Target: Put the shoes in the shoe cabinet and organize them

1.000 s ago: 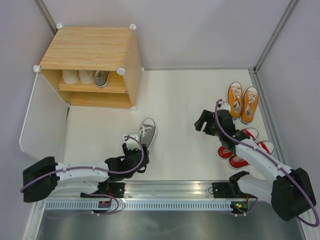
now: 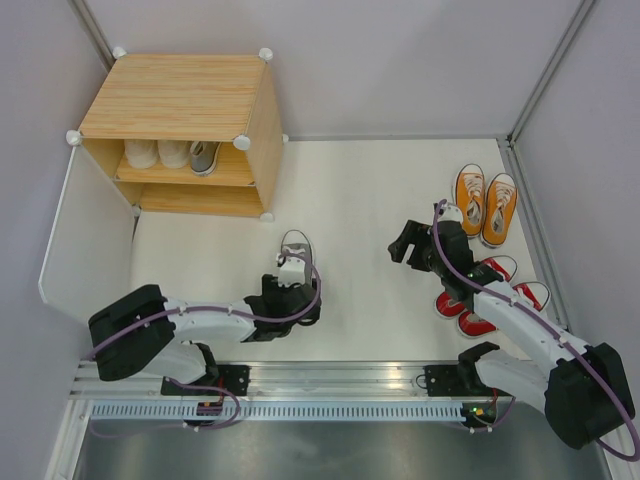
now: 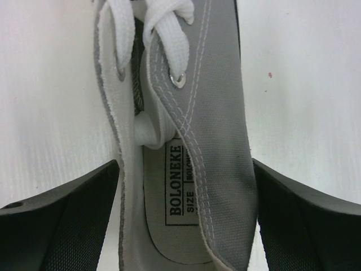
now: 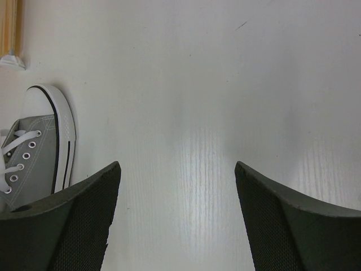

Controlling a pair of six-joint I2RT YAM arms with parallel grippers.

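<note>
A grey shoe with white laces (image 3: 217, 113) lies on the table, its heel part between the fingers of my left gripper, which is open and stands astride it. From above, the left arm hides most of this shoe and only its toe (image 2: 295, 238) shows. The wooden cabinet (image 2: 180, 95) stands at the back left; two white shoes (image 2: 141, 153) and a grey shoe (image 2: 203, 156) sit on its upper shelf. Over bare table, my right gripper is open and empty. Two orange shoes (image 2: 499, 208) and one pair of red shoes (image 2: 475, 322) lie at the right.
The cabinet's lower shelf (image 2: 195, 200) looks empty where it shows. Its white door (image 2: 88, 235) swings out toward the front at the left. The middle of the table (image 2: 350, 210) is clear.
My left gripper has moved right, down and slightly toward the back, coming over the grey shoe. That shoe has turned from slanted to straighter. The right arm has barely moved.
</note>
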